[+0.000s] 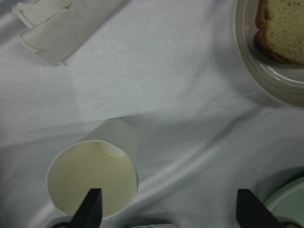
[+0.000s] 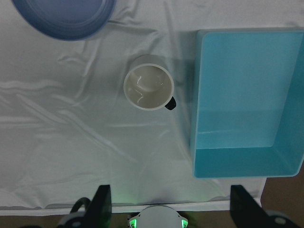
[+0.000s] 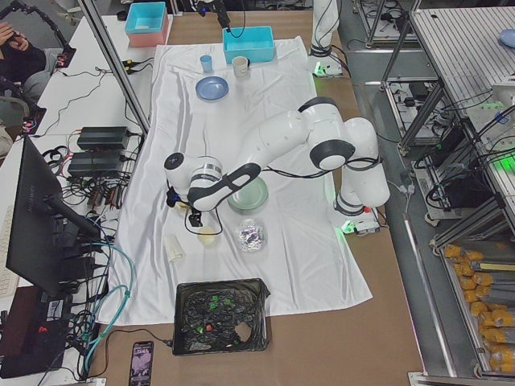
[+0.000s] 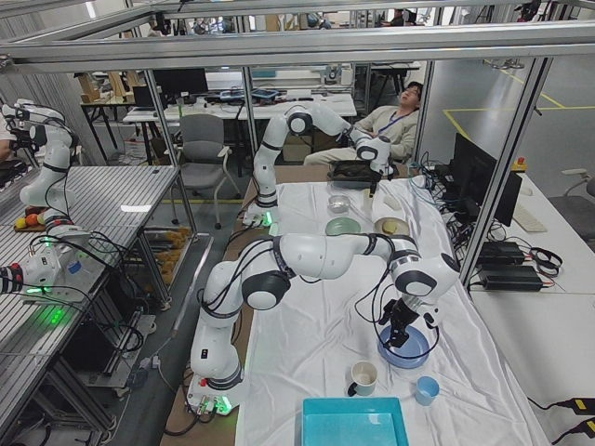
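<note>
My left gripper is open above an empty pale cup (image 1: 66, 175). Right of and beyond the cup, a bread slice (image 1: 285, 31) sits in a plate (image 1: 270, 85); folded pale wraps (image 1: 71, 31) lie at upper left. A green plate (image 3: 257, 193) lies beside this arm in the camera left view. My right gripper stands open, high above the cloth, facing a white mug (image 2: 147, 66), a blue plate (image 2: 64, 21) and a turquoise bin (image 2: 242, 90).
A crumpled foil item (image 3: 249, 237) is on the cloth; a black lined tray (image 3: 181, 318) is at the table's near end. A small blue cup (image 4: 428, 390) stands by the mug. The cloth's middle is largely clear.
</note>
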